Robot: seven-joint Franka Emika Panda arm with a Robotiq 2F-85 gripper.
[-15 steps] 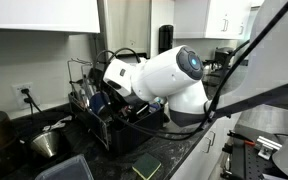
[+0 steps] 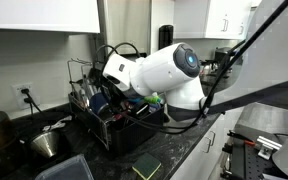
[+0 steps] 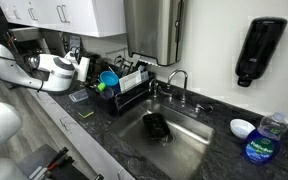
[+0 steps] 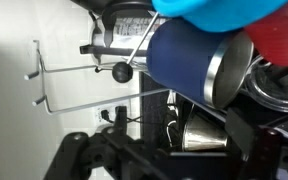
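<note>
My gripper is open, with its dark fingers (image 4: 246, 140) spread at the bottom of the wrist view. Just ahead of them, in the dish rack (image 2: 119, 135), lies a dark blue cup (image 4: 179, 55) with a metal rim. I see no object held between the fingers. In the first exterior view the white arm (image 2: 149, 75) reaches over the rack, and the fingers are mostly lost against the dark rack and dishes. A light blue item (image 4: 219, 10) and a red item (image 4: 279, 40) sit close beside the cup.
A metal pot (image 2: 46, 143) stands on the dark counter by the wall. A sponge (image 2: 146, 165) lies in front of the rack. The sink (image 3: 164, 135) is beyond the rack, with a blue bottle (image 3: 266, 138) at the far right.
The arm has shifted slightly over the rack, and a little more red shows beneath it. The surrounding counter looks the same.
</note>
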